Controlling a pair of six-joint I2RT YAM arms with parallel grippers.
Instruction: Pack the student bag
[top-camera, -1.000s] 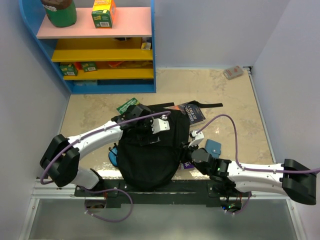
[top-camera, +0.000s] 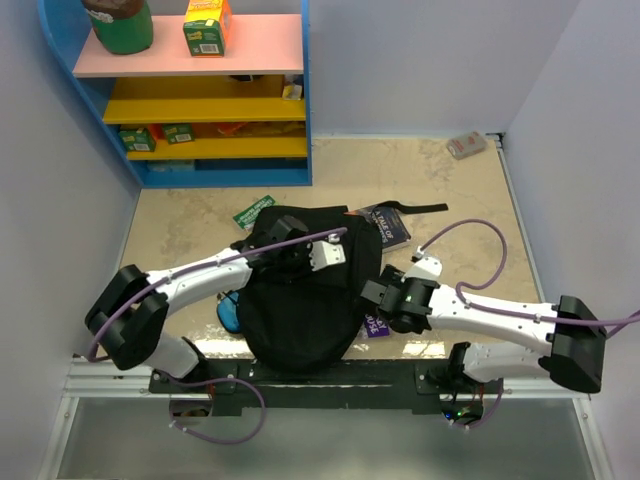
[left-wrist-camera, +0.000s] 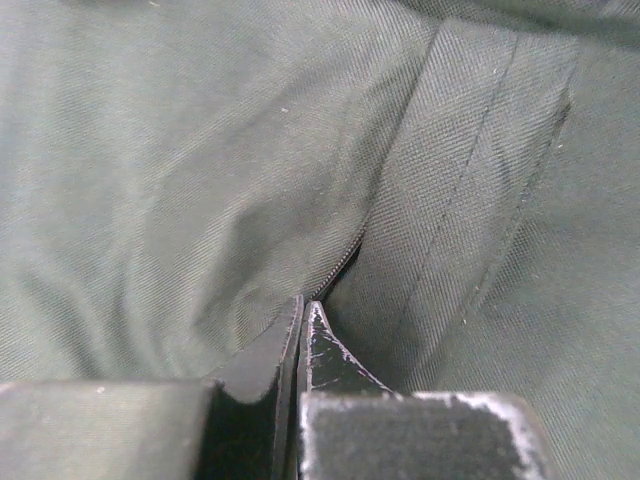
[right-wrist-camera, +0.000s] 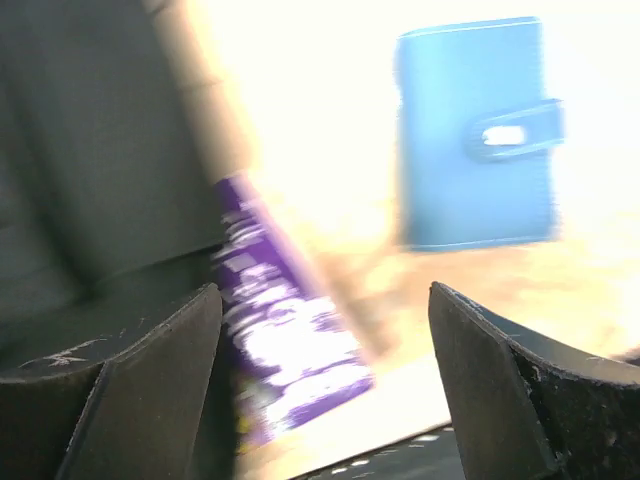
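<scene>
The black bag lies flat in the middle of the table. My left gripper is shut on its upper part, tips at a zipper seam, with no clear sign of fabric between them. My right gripper is parted above the bag's right side, nothing seen between its fingertips. Below it, blurred, are a purple booklet and a light blue snap-closed notebook. In the top view a dark book and a green card lie at the bag's back edge, and a blue pouch at its left.
A shelf unit with boxes stands at the back left. A small grey item lies at the back right. Bare table shows on the right, and walls border both sides.
My right arm has moved up over the table from the bag's lower right edge, now covering the blue notebook in the top view. My left gripper has shifted slightly on the bag.
</scene>
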